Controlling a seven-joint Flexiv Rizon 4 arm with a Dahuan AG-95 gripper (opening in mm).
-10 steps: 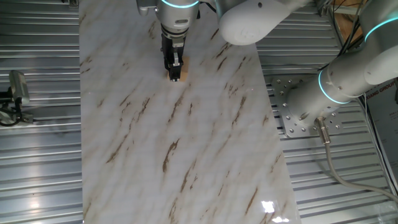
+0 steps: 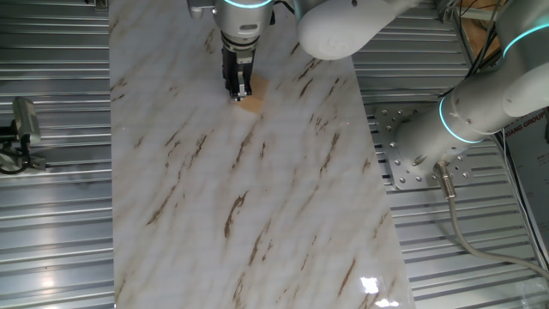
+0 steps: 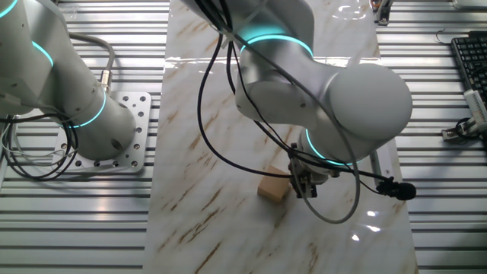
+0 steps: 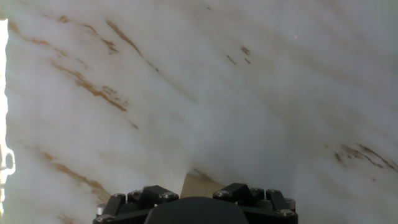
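Observation:
A small tan box (image 3: 272, 185) rests on the marble-patterned tabletop, showing its top and a side face in exterior view 2. My gripper (image 2: 238, 96) points down right beside it, covering part of the box (image 2: 254, 94) in exterior view 1. In exterior view 2 the gripper (image 3: 306, 187) is close against the box's right side; whether they touch is unclear. Only a corner of the box (image 4: 198, 185) shows in the wrist view, just beyond the dark gripper body. The fingertips are largely hidden there, so how the fingers stand is unclear.
The marble tabletop (image 2: 257, 189) is otherwise bare, with wide free room in front of the gripper. Ribbed metal (image 2: 56, 223) borders it on both sides. The arm's base plate (image 3: 135, 114) is beside the table, and loose cables (image 3: 202, 114) hang from the arm.
In exterior view 1 my fingertips have moved slightly up the picture. More of the box shows to their right, and its outline looks turned compared with a second ago.

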